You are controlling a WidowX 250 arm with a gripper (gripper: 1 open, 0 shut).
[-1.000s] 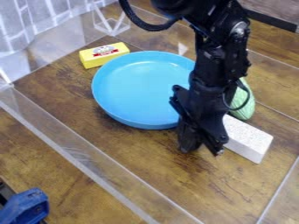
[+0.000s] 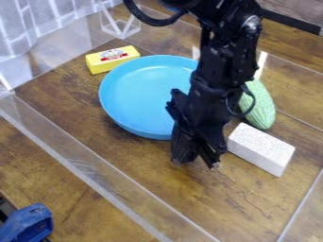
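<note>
The black gripper [image 2: 190,146] hangs low over the wooden table, just in front of a blue bowl [image 2: 139,95], partly covering that bowl's right side. Its tips are dark and bunched together, shut, with nothing visible between them. A white speckled block [image 2: 263,149] lies to its right, and a green ridged object [image 2: 259,104] sits behind that block, partly hidden by the arm.
A yellow-and-white box [image 2: 111,60] lies at the back left. A blue object [image 2: 25,225] is at the front left corner. The table's front middle [image 2: 164,208] is bare, and a clear edge runs along the left.
The gripper has shifted slightly to the left and up, uncovering a little more of the white block and green object.
</note>
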